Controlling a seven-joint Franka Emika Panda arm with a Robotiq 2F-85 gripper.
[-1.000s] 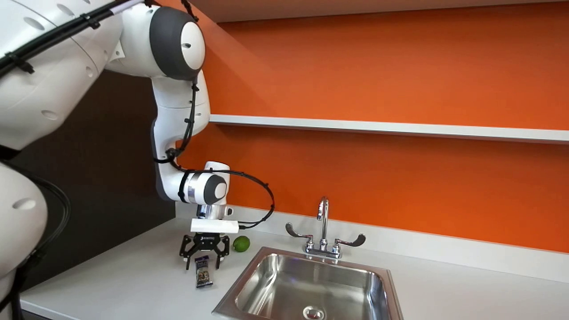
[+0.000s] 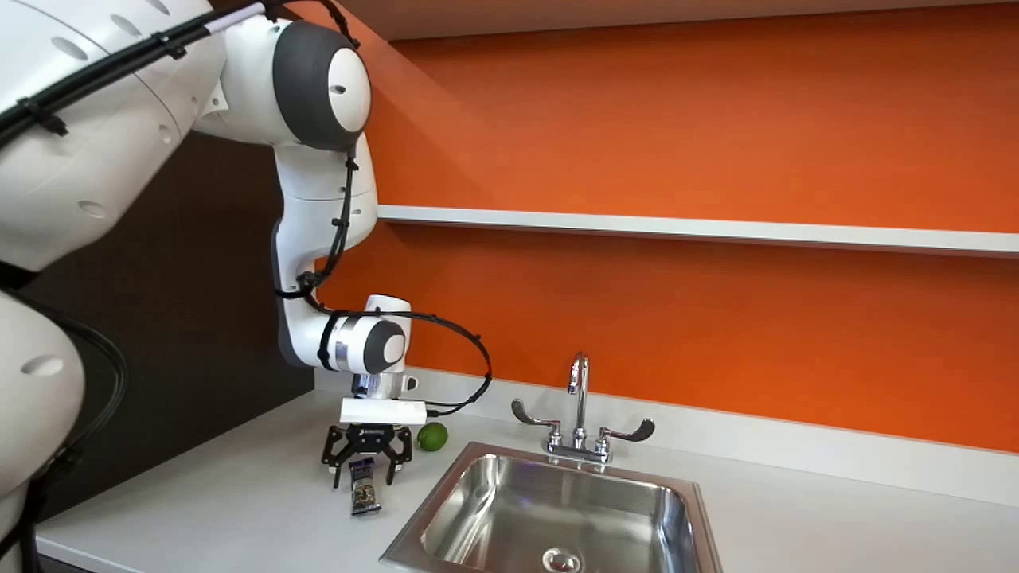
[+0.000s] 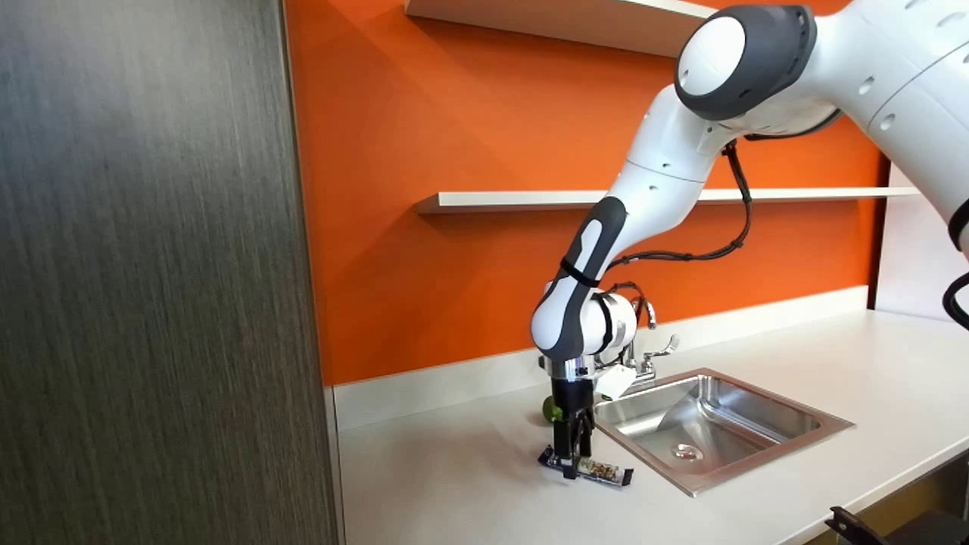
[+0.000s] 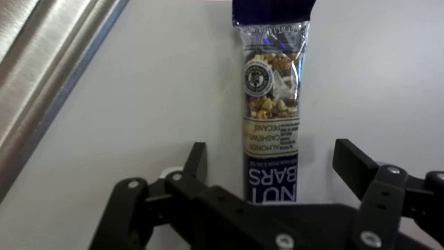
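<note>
A nut bar in a clear and dark blue wrapper point(image 4: 271, 137) lies flat on the counter, its length running away from the gripper in the wrist view. My gripper is open, one finger on either side of the bar, with a gap between each finger and the wrapper. The bar's near end is hidden behind the gripper body. In the first exterior view the gripper point(image 2: 365, 477) is low over the bar point(image 2: 364, 489). From the other side, the gripper point(image 3: 572, 462) covers part of the bar point(image 3: 601, 469).
A green lime point(image 2: 432, 436) rests on the counter behind and right of the gripper. To the right is a steel sink point(image 2: 420, 524) with a faucet point(image 2: 579, 401). A dark panel point(image 2: 191, 286) stands at the left. Open counter surrounds the bar's left side.
The gripper has come down slightly toward the counter around the bar. Bar and lime have stayed where they were.
</note>
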